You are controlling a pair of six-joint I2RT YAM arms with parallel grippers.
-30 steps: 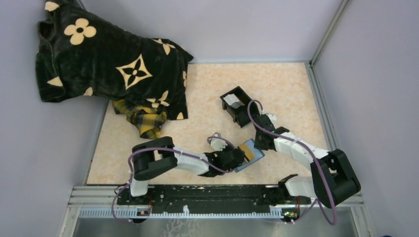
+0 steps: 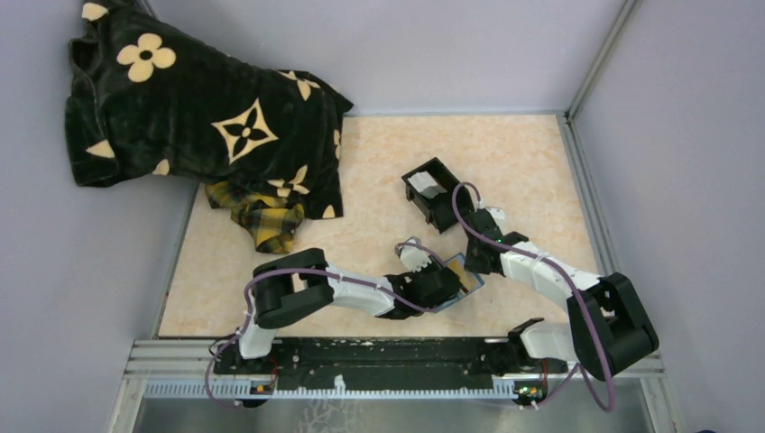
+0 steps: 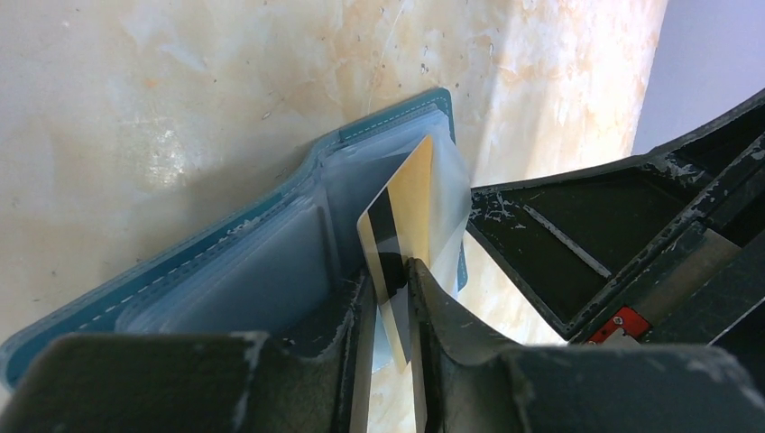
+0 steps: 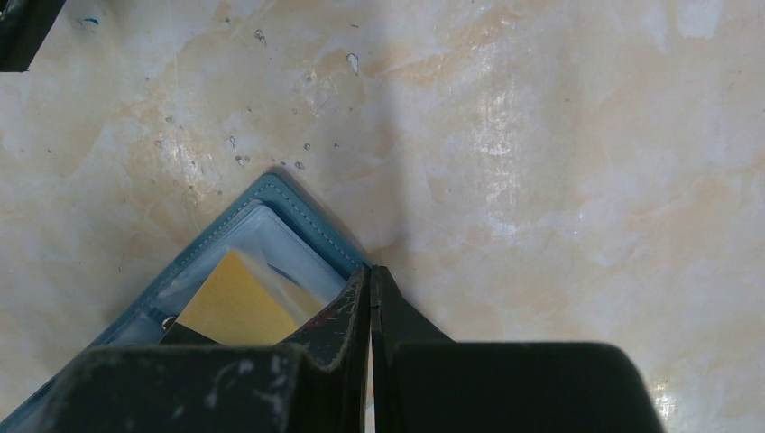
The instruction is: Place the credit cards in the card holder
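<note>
The blue card holder (image 2: 471,280) lies open on the table between both grippers. A gold card with a black stripe (image 3: 408,203) stands tilted in its clear sleeve, its lower part at the fingertips of my left gripper; whether they grip it is unclear. The same card (image 4: 230,298) shows gold in the right wrist view. My right gripper is shut, its tips at the holder's edge, with nothing seen between them.
A black open box (image 2: 451,203) with pale items inside stands behind the holder. A dark patterned blanket (image 2: 198,117) and plaid cloth (image 2: 262,225) cover the back left. The table's left middle is clear.
My left arm and gripper have moved right, over the card holder, covering more of it in the top view. The right arm has stayed still.
</note>
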